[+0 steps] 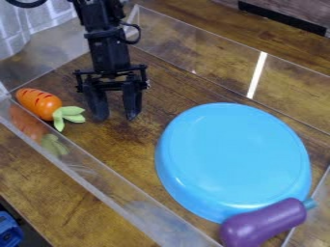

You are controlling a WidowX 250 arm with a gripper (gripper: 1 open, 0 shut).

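My black gripper (pixel 110 101) hangs low over the wooden tray floor at the upper left, its two fingers apart, with nothing visible between them. An orange toy carrot (pixel 39 103) with pale green leaves lies to its left, by the clear tray wall. A large blue upturned bowl or plate (pixel 233 159) fills the lower right, with a purple toy eggplant (pixel 261 224) at its lower right edge.
The clear tray wall (pixel 103 188) runs along the lower left. Bare wooden floor (pixel 187 72) lies behind and right of the gripper. A small blue object (pixel 8 230) shows at the bottom left corner, outside the wall.
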